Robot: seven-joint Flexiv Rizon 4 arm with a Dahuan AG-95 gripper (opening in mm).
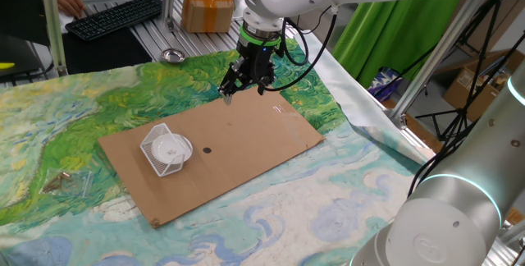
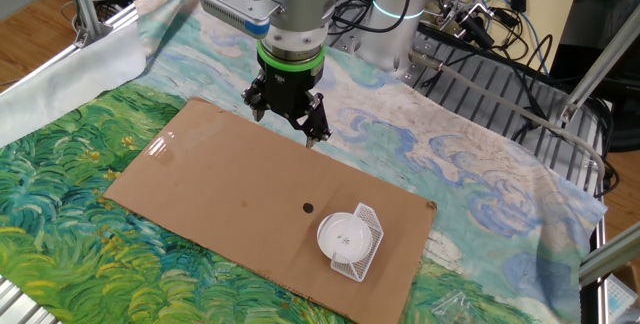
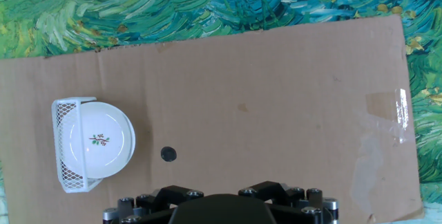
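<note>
On the brown cardboard sheet (image 1: 238, 135) stands a small white mesh rack (image 3: 71, 177) holding a round white dish (image 3: 103, 156), apparently more than one stacked. A small floral print marks the dish's centre in the wrist view. Above the cardboard hangs my black gripper (image 2: 285, 131), clear of the rack and dish. Its fingers (image 2: 316, 124) are spread wide with nothing between them. At the bottom of the wrist view, the gripper shows its two sides far apart.
Near the rack lies a flat black disc (image 3: 168, 154) on the cardboard. Beside the sheet, a clear bag (image 1: 67, 184) with small parts rests on the painted cloth (image 1: 271, 225). A metal bowl (image 1: 172, 55), cardboard box (image 1: 205, 10) and keyboard (image 1: 113, 17) are further back. Much of the cardboard is bare.
</note>
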